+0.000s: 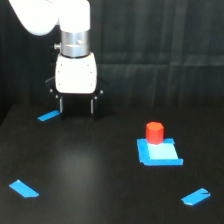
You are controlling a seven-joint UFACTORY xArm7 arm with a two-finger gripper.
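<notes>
A small red block stands upright at the back edge of a light blue square patch, which blue tape borders. My gripper hangs from the white arm at the back left, well to the left of the red block and apart from it. Its two dark fingers are spread wide, and nothing shows between them.
Blue tape strips lie on the dark table at the back left, front left and front right. The table between gripper and block is clear. A dark curtain hangs behind.
</notes>
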